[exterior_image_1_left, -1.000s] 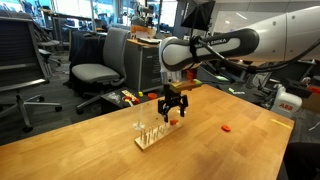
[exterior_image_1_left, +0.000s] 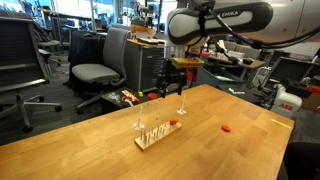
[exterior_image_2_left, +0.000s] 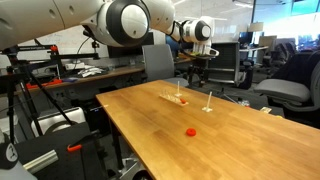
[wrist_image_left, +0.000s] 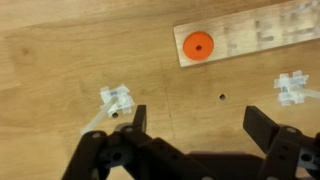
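Note:
My gripper stands open, with nothing between its fingers, raised above the table in exterior view 1. A pale wooden board (exterior_image_1_left: 152, 137) with a row of upright pegs lies below and towards the near side. At one end of it sits a round red-orange piece (wrist_image_left: 198, 45), with a small dark spot at its centre; it is clear of my fingers (wrist_image_left: 140, 118). A second red piece (exterior_image_1_left: 226, 128) lies alone on the table to the right, also visible as a red disc (exterior_image_2_left: 191, 132) in exterior view 2.
Two thin white posts are taped to the table, one post (exterior_image_1_left: 138, 118) near the board's left side and another post (exterior_image_1_left: 183, 104) behind its right end. The wooden tabletop (exterior_image_1_left: 70, 150) is largely bare. Office chairs (exterior_image_1_left: 103, 72) stand beyond its edge.
Over the last second my gripper has risen from low over the board. The red piece stays at the board's end. About a second ago, the gripper was lower.

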